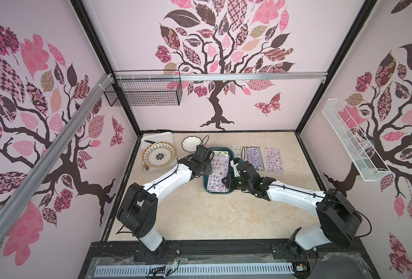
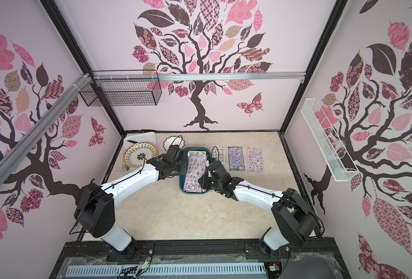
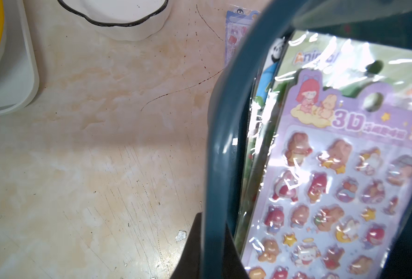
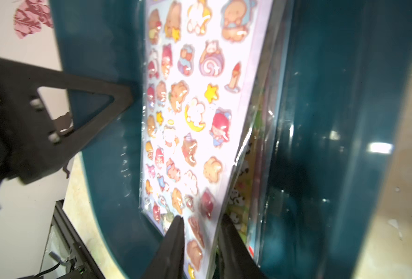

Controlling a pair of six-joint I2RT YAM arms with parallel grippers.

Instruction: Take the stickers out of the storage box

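Observation:
A teal storage box [image 1: 218, 191] sits mid-table with several sticker sheets inside, a lilac 3D sticker sheet [image 3: 331, 195] on top. My left gripper is shut at the box's left wall, its fingertips on either side of the rim in the left wrist view. My right gripper is inside the box, part open, its fingertips at the lilac sheet's edge, one over the sheet and one beside it; whether it grips the sheet is unclear. Other sheets show beneath that edge.
Sticker sheets [image 1: 254, 158] lie right of the box at the back. A tray with a patterned plate [image 1: 158, 154] and a scalloped white dish [image 1: 191, 143] stand at back left. The front of the table is clear.

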